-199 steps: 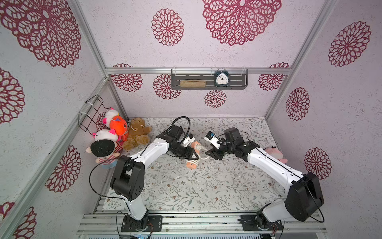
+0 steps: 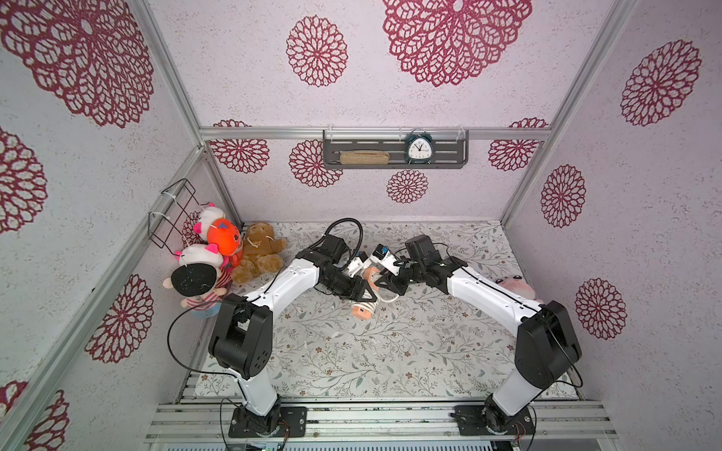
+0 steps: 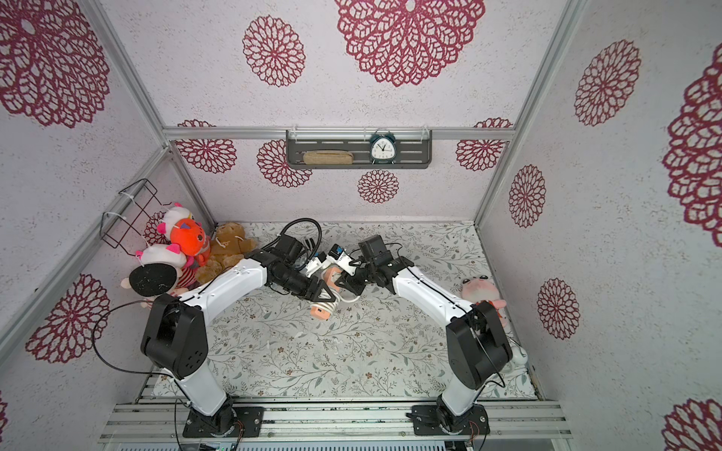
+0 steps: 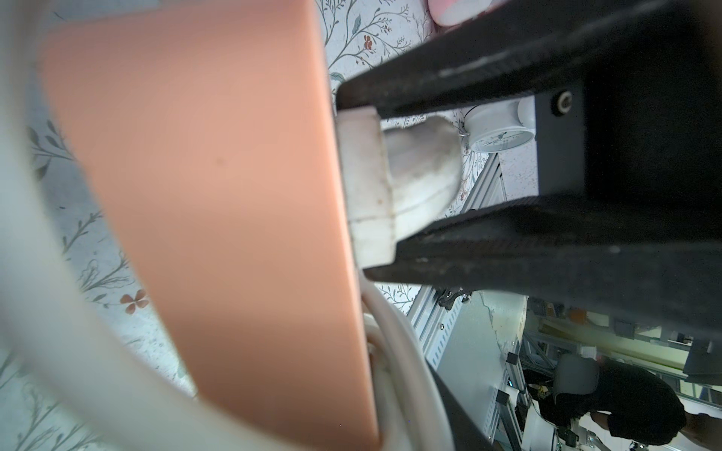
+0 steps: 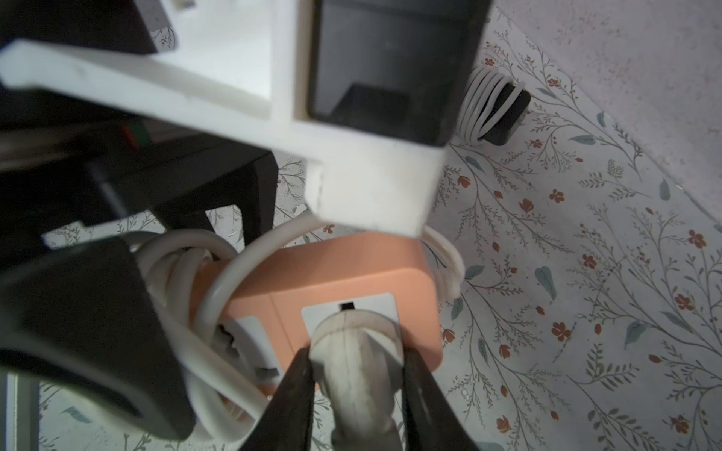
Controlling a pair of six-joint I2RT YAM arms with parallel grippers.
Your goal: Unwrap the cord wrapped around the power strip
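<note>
The peach power strip (image 5: 263, 272), with white cord (image 5: 225, 278) looped round it, stands at the middle of the table between both grippers. In the left wrist view its peach side (image 4: 210, 188) fills the left half. My left gripper (image 2: 363, 293) is on the strip from the left, shut on it; where exactly the fingertips grip is partly hidden. My right gripper is at the strip from the right, its fingertips either side of a white plug (image 5: 353, 338) seated in a socket; whether it has closed on the plug is unclear.
Plush toys (image 2: 259, 255) line the left wall, and a pink one (image 3: 479, 293) sits at the right. A shelf with a clock (image 2: 419, 148) hangs on the back wall. The front of the floral table (image 2: 391, 353) is clear.
My right arm has moved leftward onto the power strip, so its gripper now surrounds the plug. The left arm is nearly unchanged.
</note>
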